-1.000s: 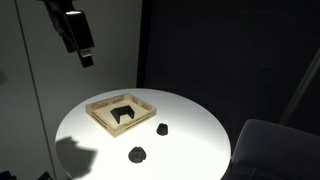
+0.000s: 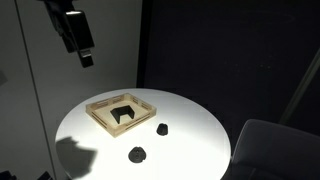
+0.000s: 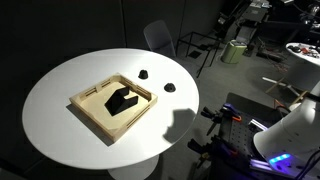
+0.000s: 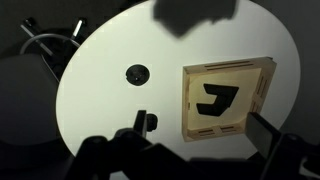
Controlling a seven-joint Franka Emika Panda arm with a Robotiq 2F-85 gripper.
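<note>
A shallow light-wood tray [image 2: 130,127] rests on the round white table, and a black angular block [image 3: 121,101] lies inside it. Outside the tray are two small dark lumps [image 2: 137,155] [image 2: 162,129], lying apart on the bare tabletop. High above the table's left side in exterior view 1 hangs my gripper [image 2: 84,56], clear of everything. From the wrist view, my gripper is open, its dark fingers spread wide at the lower edge. Nothing shows between them. One dark lump [image 4: 151,122] is partly hidden near the left finger.
The white tabletop [image 3: 60,65] has free room around the tray. A dark grey chair [image 2: 270,148] stands close to the table's right edge in exterior view 1. The arm's white base [image 3: 285,140] is at the right in exterior view 2.
</note>
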